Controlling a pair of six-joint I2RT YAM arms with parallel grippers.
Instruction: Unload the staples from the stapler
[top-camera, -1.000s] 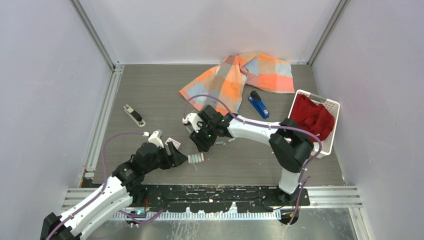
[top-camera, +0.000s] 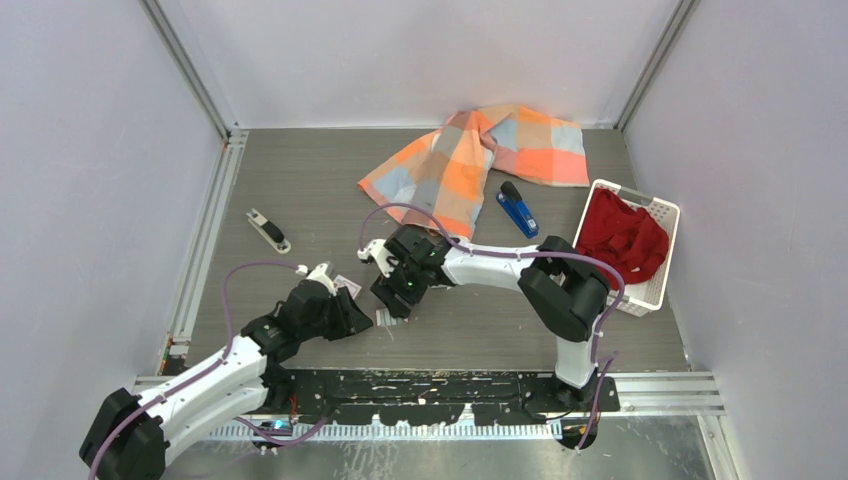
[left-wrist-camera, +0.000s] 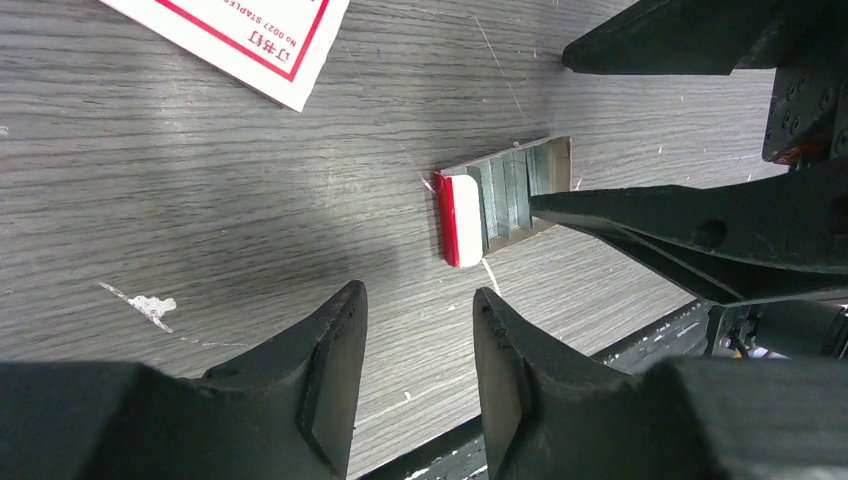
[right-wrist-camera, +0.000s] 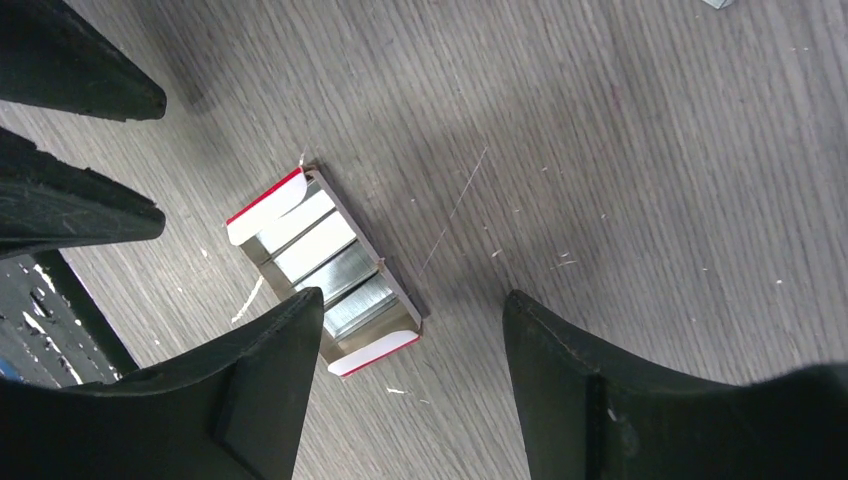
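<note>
An open staple box (left-wrist-camera: 500, 205) with rows of silver staples (right-wrist-camera: 318, 245) lies on the table between my grippers. My right gripper is low over it, fingers apart, the box beside its left finger; in the left wrist view its tips are at the box. My left gripper is just left of the box in the top view, fingers part open with nothing between them. A white stapler (top-camera: 268, 231) lies at the left, a blue stapler (top-camera: 518, 215) at the back right.
A white card box (left-wrist-camera: 240, 35) lies behind the left gripper. A checked cloth (top-camera: 450, 170) lies at the back; a white basket (top-camera: 650, 290) with red cloth stands at the right. The back left of the table is clear.
My right gripper has moved left and toward the front, down over the staple box. My left arm has shifted slightly.
</note>
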